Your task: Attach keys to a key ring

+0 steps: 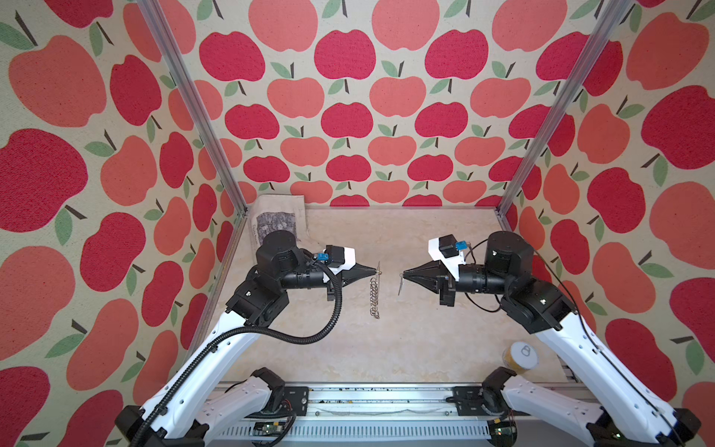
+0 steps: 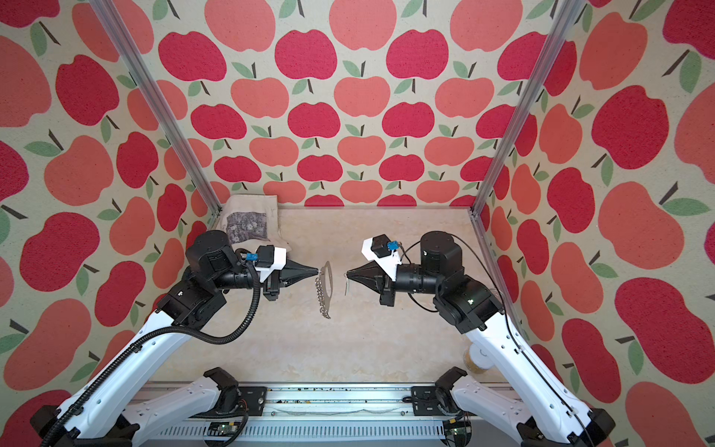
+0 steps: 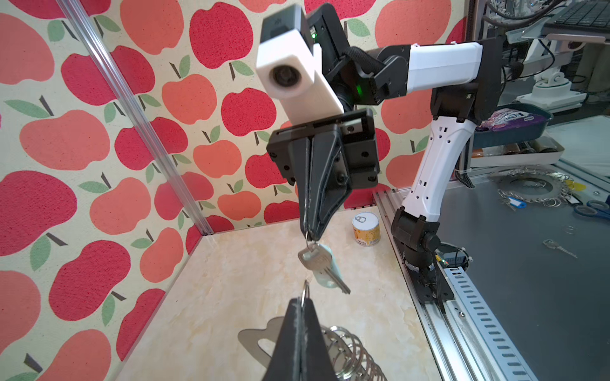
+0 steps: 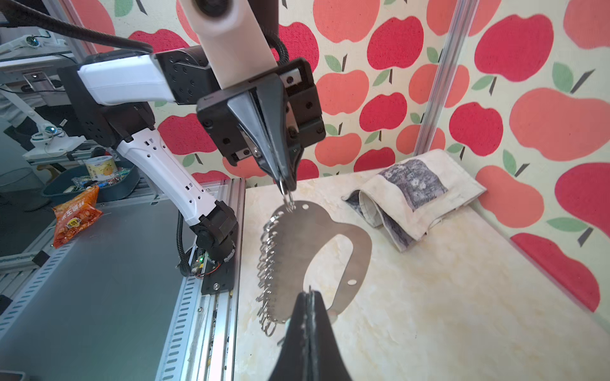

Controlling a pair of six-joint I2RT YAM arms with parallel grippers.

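A flat metal plate with a long cut-out (image 4: pixel 298 247) carries several small rings along one edge. It hangs from my left gripper, which is shut on one of its rings (image 3: pixel 305 292) at a corner. In the left wrist view my right gripper is shut at the top of a silver key (image 3: pixel 321 261), which dangles with a small ring and a pale tag (image 3: pixel 328 274) behind it. Both grippers face each other above the table; a gap separates the plate from the key. Whether the ring at the left fingertips is spread cannot be seen.
A folded cloth (image 4: pixel 416 193) lies at the back left of the table. A yellow can (image 3: pixel 366 230) stands near the front right. The tabletop (image 1: pixel 432 350) below the grippers is clear.
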